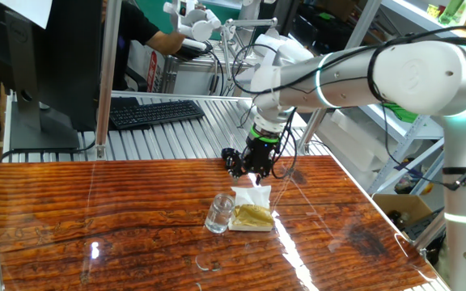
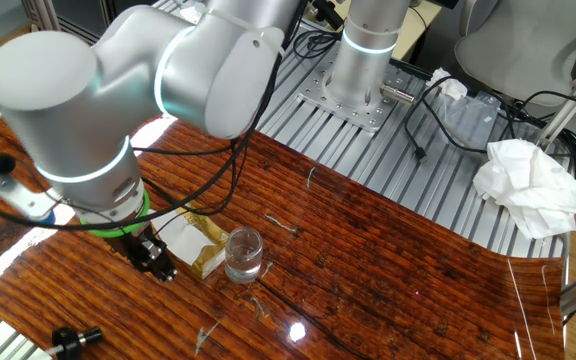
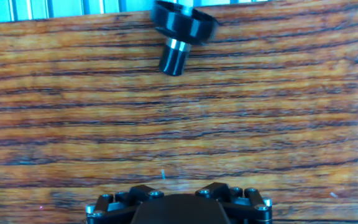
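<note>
My gripper hangs low over the far part of the wooden table, behind the tissue pack and apart from it. Its fingers look spread, and nothing shows between them. In the wrist view the gripper fills the bottom edge, mostly its dark body. Ahead of it, close to the table's edge, is a black knob-like piece with a short cylinder pointing back at me; its round end is blurred. Exterior view 2 has this black piece at the lower left, clear of the gripper.
A white and gold tissue pack stands against or very near a clear glass that seems to hold liquid. Cables loop around the arm. Beyond the far edge lie metal slats with a keyboard. The table's left half in exterior view 1 is bare.
</note>
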